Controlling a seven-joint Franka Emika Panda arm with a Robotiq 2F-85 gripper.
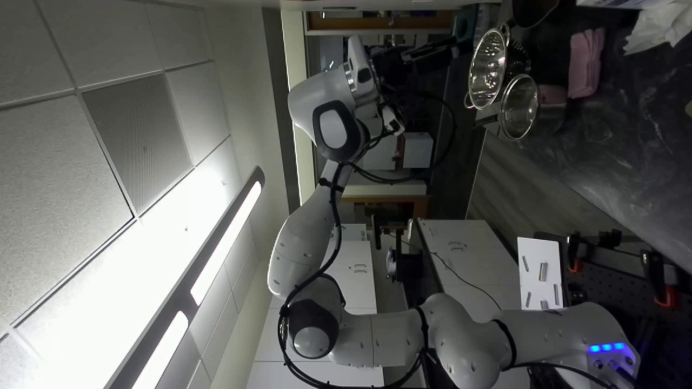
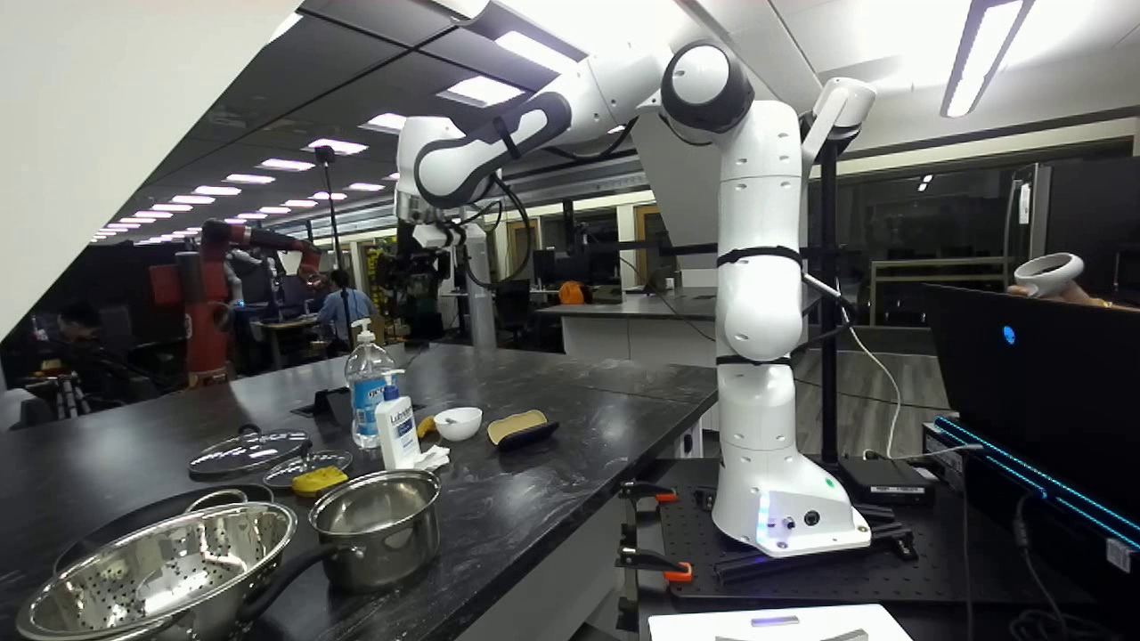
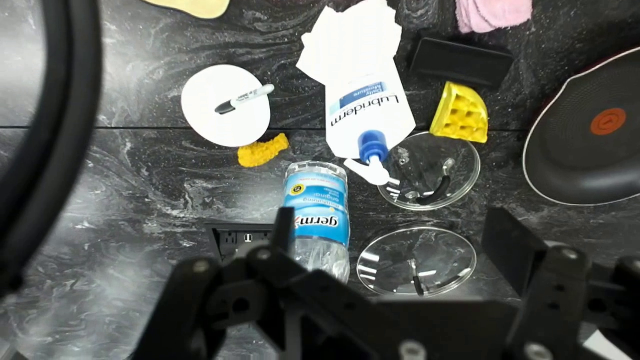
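Note:
With its fingers wide apart, my gripper is open and empty, high over the dark table. In the wrist view two clear glass lids lie below the gap: one lid [image 3: 417, 261] between the fingers, the other lid [image 3: 432, 171] just ahead. The germ-x bottle [image 3: 318, 207] stands by the left finger, its lower part in view hidden by the gripper. Beyond it are a white Lubriderm bottle [image 3: 366, 114], a yellow sponge-like piece [image 3: 460, 114], an orange piece [image 3: 262, 150] and a white bowl [image 3: 225, 123] with a marker [image 3: 244, 99] across it.
A dark pan [image 3: 582, 144] lies to the right in the wrist view. A colander [image 2: 160, 566] and a steel pot [image 2: 379, 523] stand at the table's near edge. A black box [image 3: 460, 62] and a pink cloth [image 3: 493, 13] are farther off. The tall bottles rise above the lids.

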